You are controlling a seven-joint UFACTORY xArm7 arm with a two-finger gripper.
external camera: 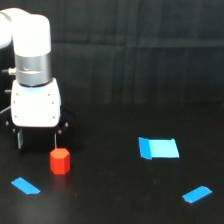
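Observation:
A small red block with a hexagonal outline stands on the dark table, left of centre. Just behind it and slightly to its left is my gripper, hanging from the white arm with its fingers pointing down. Its fingers are open, with nothing visible between them. The right finger appears close to the top of the block; whether they touch cannot be told.
Toward the right lies a pale blue square with a darker blue strip along its left edge. Blue tape pieces mark the front left and front right. Open table separates them.

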